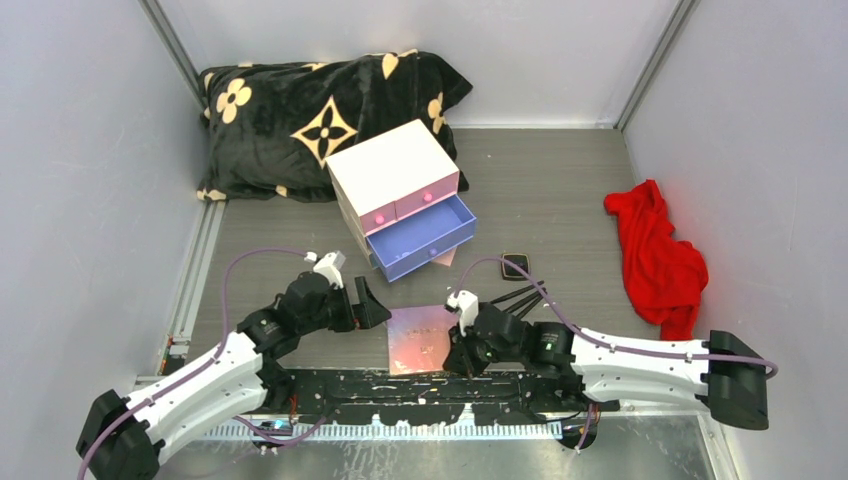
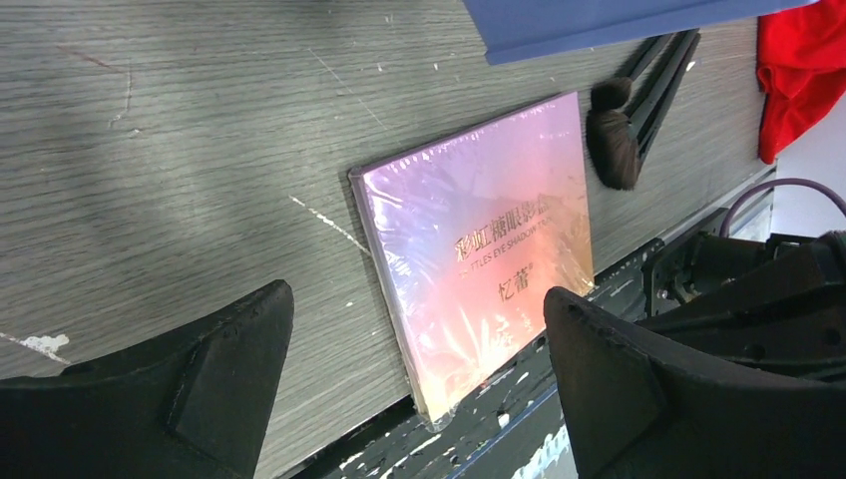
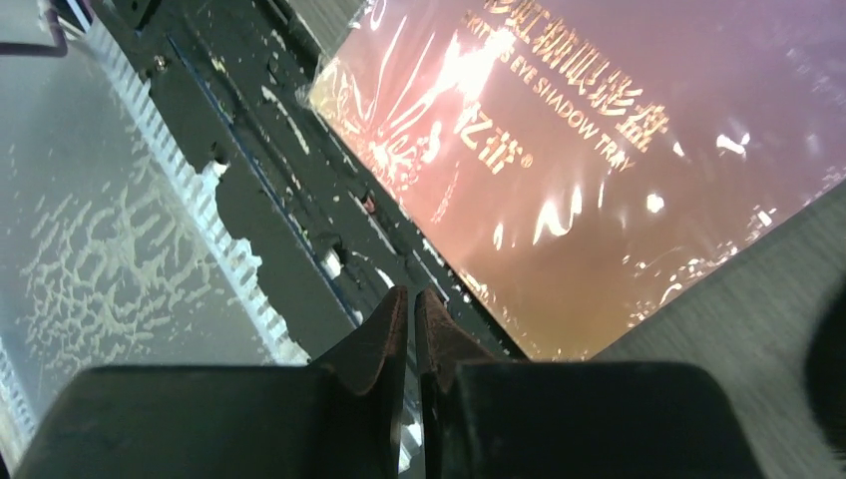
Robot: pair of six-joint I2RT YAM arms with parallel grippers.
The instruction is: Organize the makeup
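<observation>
A shiny pink-orange eye shadow palette (image 1: 418,338) (image 2: 469,249) (image 3: 579,170) lies flat at the front of the floor. My left gripper (image 1: 368,305) stands open just left of and above it, holding nothing. My right gripper (image 1: 455,362) is at the palette's front right, its fingertips close together with nothing visible between them. Behind the palette, the pink-and-white drawer box (image 1: 390,168) has its blue drawer (image 1: 420,240) pulled out, empty. Dark brushes (image 1: 515,300) (image 2: 619,150) and a small black-gold square item (image 1: 516,266) lie to the right.
A black patterned cushion (image 1: 260,130) lies behind the box. A red cloth (image 1: 650,250) is at the right wall. The floor left of the box and at the back right is clear.
</observation>
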